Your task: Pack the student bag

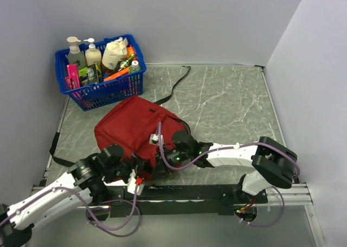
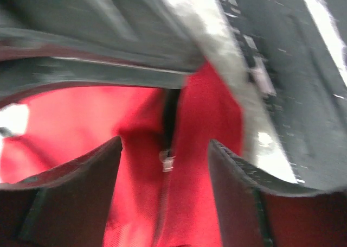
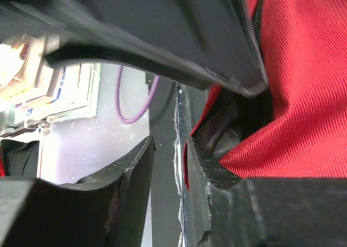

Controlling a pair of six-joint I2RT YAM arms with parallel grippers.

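Note:
A red bag [image 1: 126,125] lies on the grey table, its near end at the front edge between both arms. In the right wrist view a zipper-edged opening with a dark inside shows in the red cloth [image 3: 303,116]. My right gripper is open there, one finger against the cloth edge at the opening. My left gripper stands part open over the red cloth [image 2: 200,122], where a zipper with a small metal pull [image 2: 167,161] runs between its fingers; nothing is visibly clamped. In the top view the left gripper [image 1: 142,168] is close beside the right one.
A blue basket [image 1: 111,95] full of bottles and packages stands at the back left. Black straps [image 1: 174,85] trail from the bag. Free table lies at the back right. The two grippers are very near each other.

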